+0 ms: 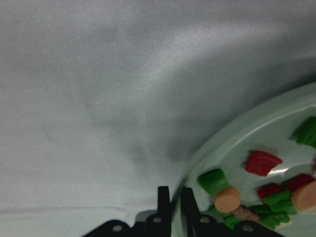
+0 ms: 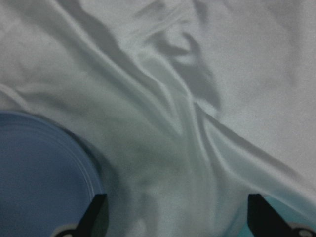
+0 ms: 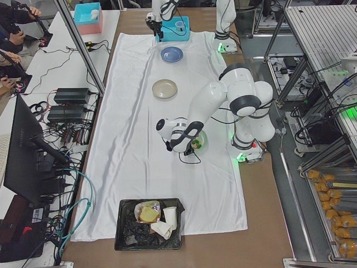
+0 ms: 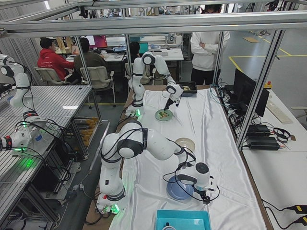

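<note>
My left gripper is at the rim of a pale green plate, its fingers close together on either side of the rim. The plate holds toy food pieces: green, red and orange. My right gripper stands open over the white cloth, between a blue plate and a turquoise bin, with nothing between its fingers.
A beige plate lies in the middle of the cloth. A black tray with food and napkins stands at the near end. The cloth's side away from the arm bases is clear.
</note>
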